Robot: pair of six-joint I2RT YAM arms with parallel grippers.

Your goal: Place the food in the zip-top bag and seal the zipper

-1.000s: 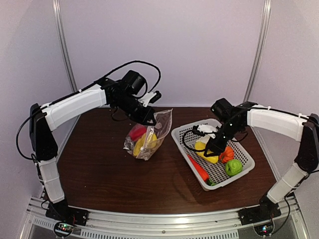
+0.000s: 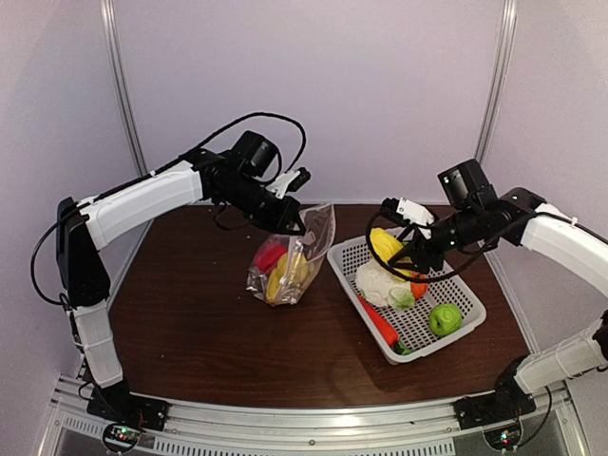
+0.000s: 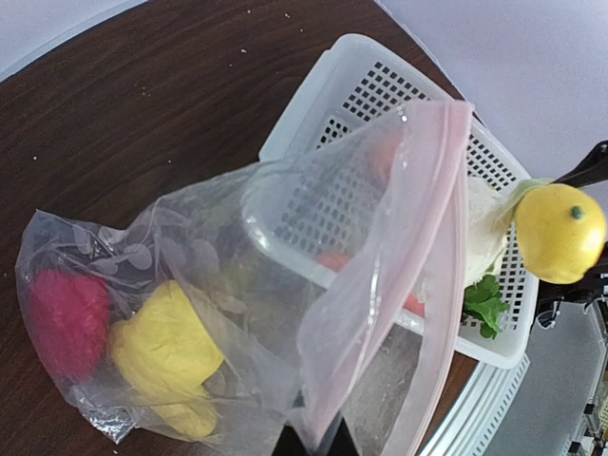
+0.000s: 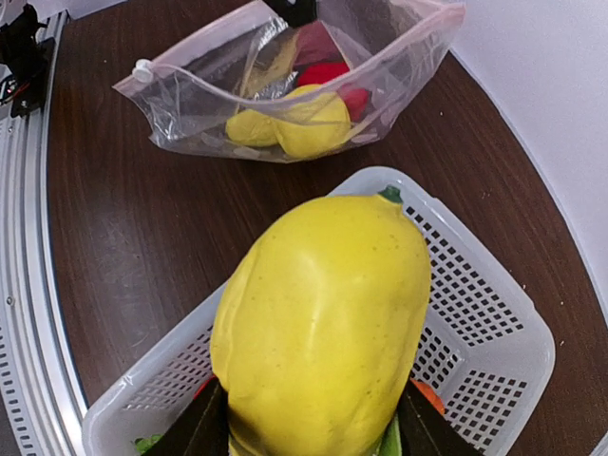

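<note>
The clear zip top bag (image 2: 285, 266) holds a red item (image 3: 68, 323) and yellow items (image 3: 166, 347). My left gripper (image 2: 293, 220) is shut at the bag's pink-edged opening, pinching it. My right gripper grasps a large yellow food item (image 4: 318, 304) above the white basket (image 2: 456, 337). In the basket are a leafy cabbage (image 2: 375, 283), a red-orange carrot (image 2: 380, 323), a green apple (image 2: 445, 319) and a partly hidden orange pumpkin (image 2: 418, 286).
The basket stands at the right of the table, beside the bag. The left and front of the wooden table (image 2: 190, 313) are clear. Walls border the back and sides.
My right gripper has lifted the yellow item out of the basket. The bag has shifted slightly right.
</note>
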